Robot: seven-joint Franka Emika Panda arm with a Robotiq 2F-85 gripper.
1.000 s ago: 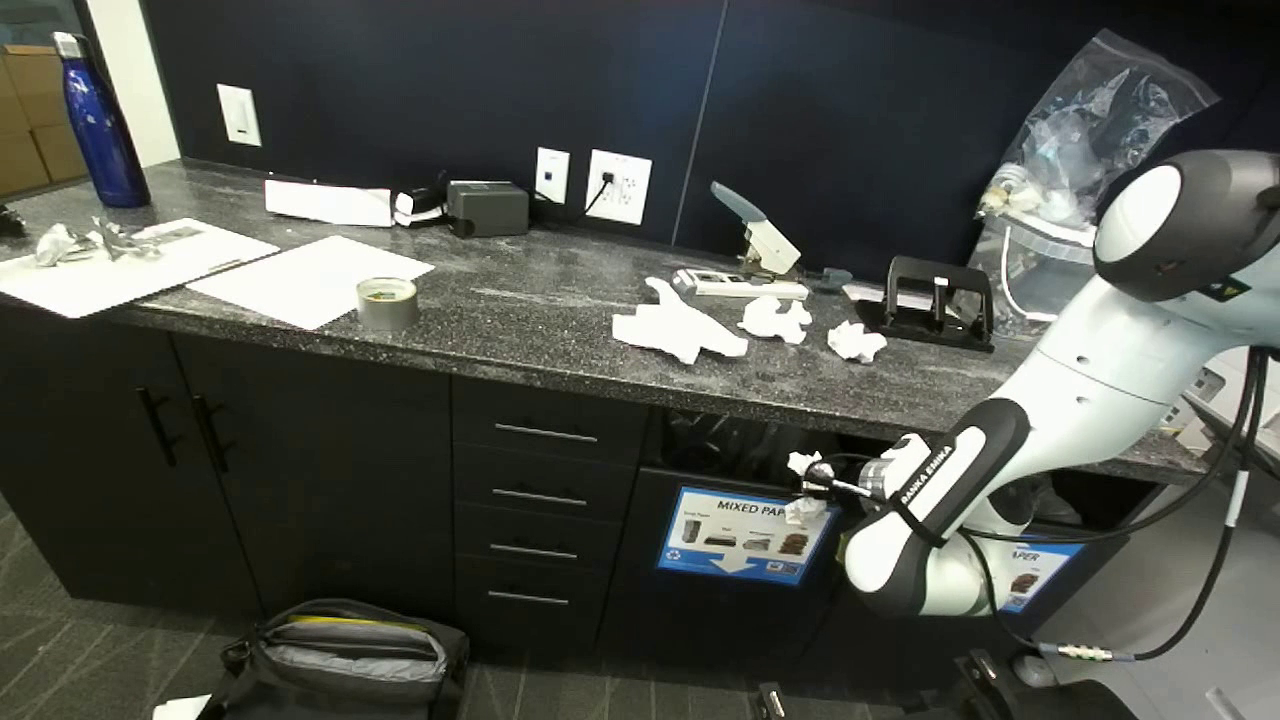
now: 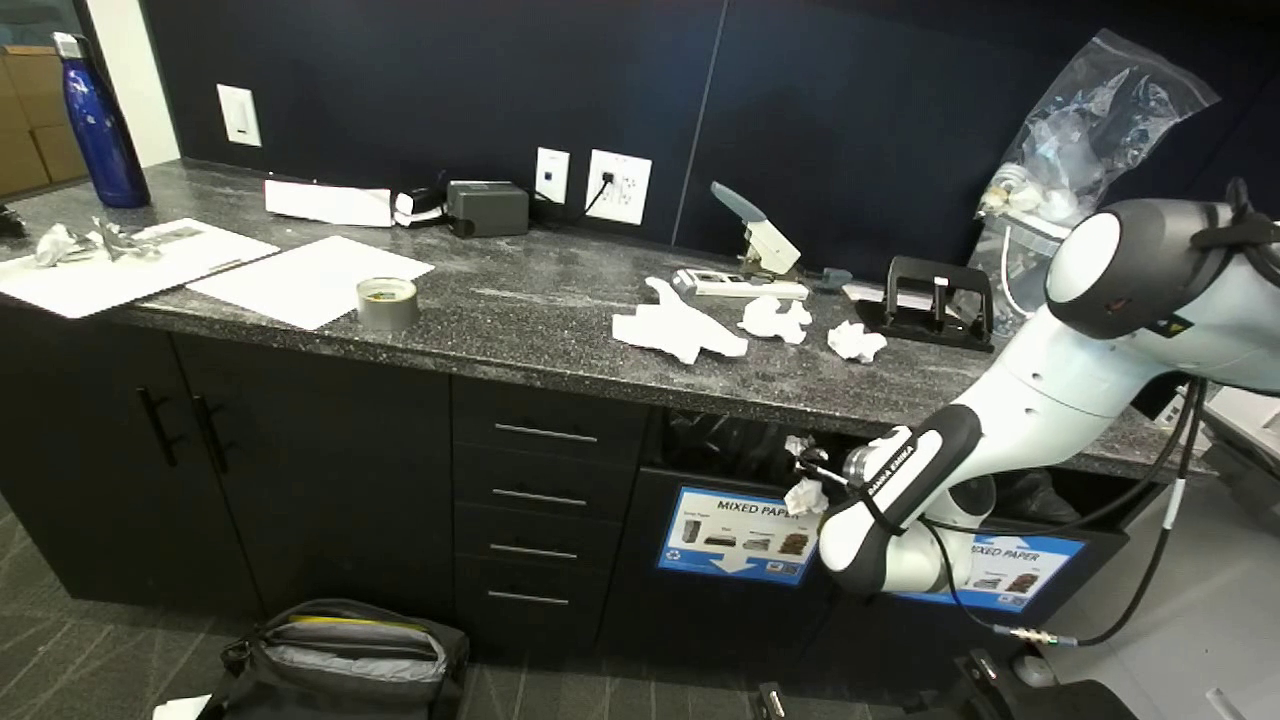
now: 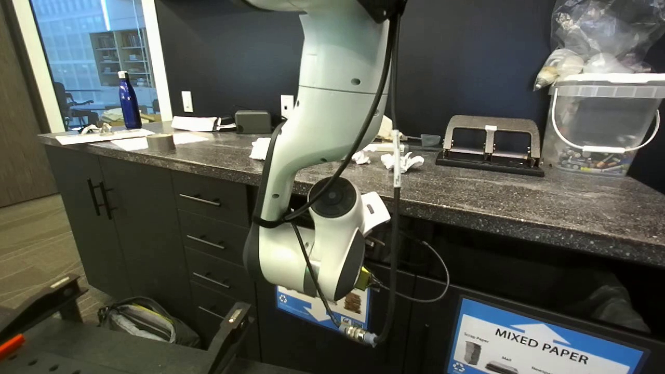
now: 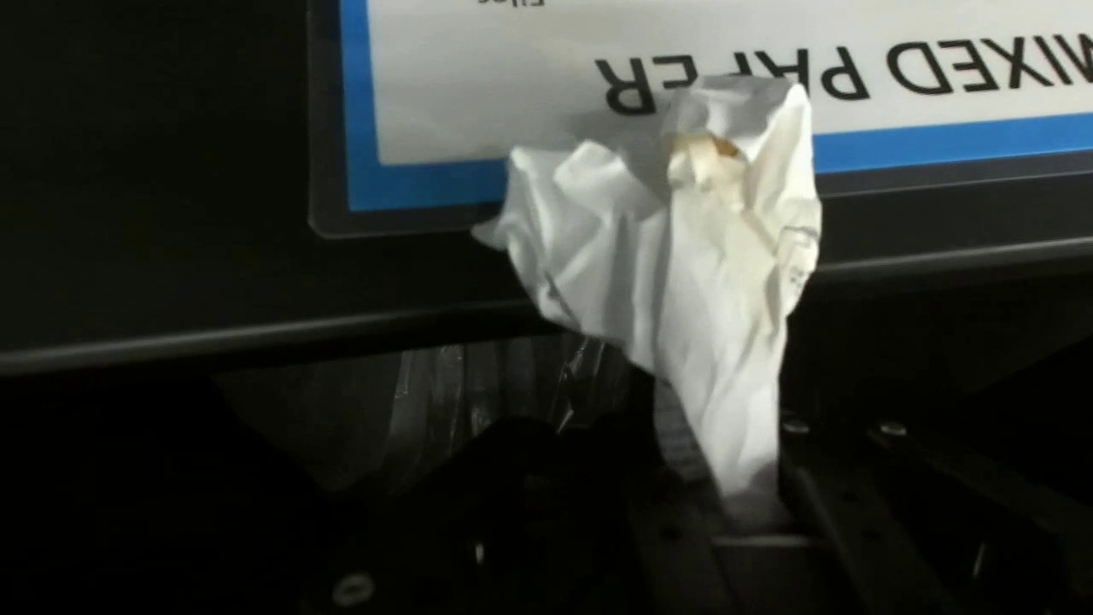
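Observation:
Crumpled white paper (image 4: 717,297) is pinched in my gripper, whose dark fingers (image 4: 856,533) have closed on its narrow lower end. In the wrist view the wad spreads out across the bin's front edge and part of the MIXED PAPER sign (image 4: 492,92). From exterior view 1, my gripper (image 2: 818,467) is at the open slot under the counter, above the left bin's sign (image 2: 734,540), with paper (image 2: 805,497) showing above and below it. The arm hides the gripper and the paper in exterior view 2.
Other crumpled papers (image 2: 675,324) lie on the counter (image 2: 540,312) above, near a stapler (image 2: 744,286) and a hole punch (image 2: 939,300). The counter overhangs the slot. A second bin with its own sign (image 3: 542,343) stands to the right.
The arm has shifted left in exterior view 1. My gripper and the paper in it are slightly higher, at the slot. The papers on the counter have not moved.

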